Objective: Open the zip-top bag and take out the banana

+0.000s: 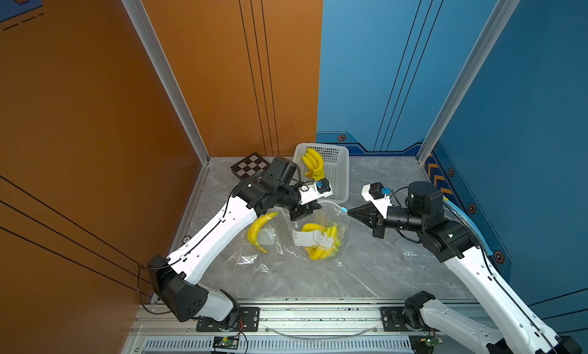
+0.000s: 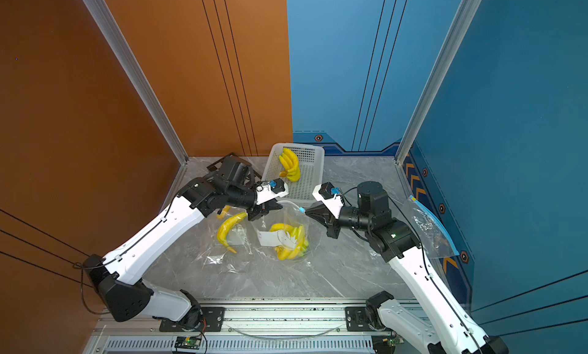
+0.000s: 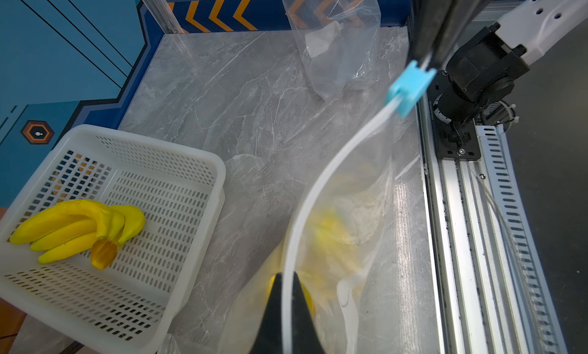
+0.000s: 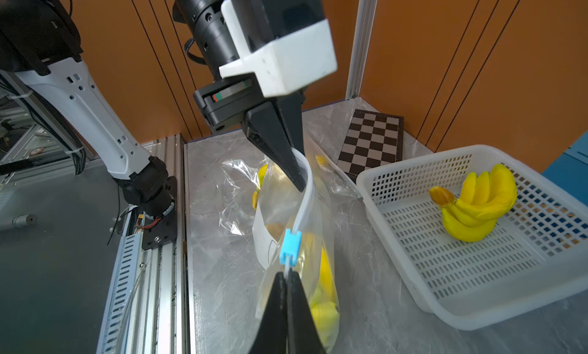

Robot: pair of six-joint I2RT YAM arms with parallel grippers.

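Note:
A clear zip top bag [image 1: 341, 231] with a bunch of bananas [image 1: 319, 246] inside hangs between both grippers at the table's middle. Its white zip strip [image 3: 318, 182] curves from one gripper to the other. Shut on that strip, my left gripper has the bag's top edge between its fingers. At the other end, just by the blue slider [image 4: 290, 247], my right gripper is shut on the strip too. The slider sits at the right end of the zip. Whether the bag's mouth is parted cannot be told clearly.
Behind the bag stands a white basket [image 1: 344, 176] with a banana bunch [image 1: 313, 162]. On the left lies another clear bag with more than one banana [image 1: 260, 230]. A checkered board [image 1: 250, 165] lies at the back left; another clear bag [image 2: 431, 228] is at the far right.

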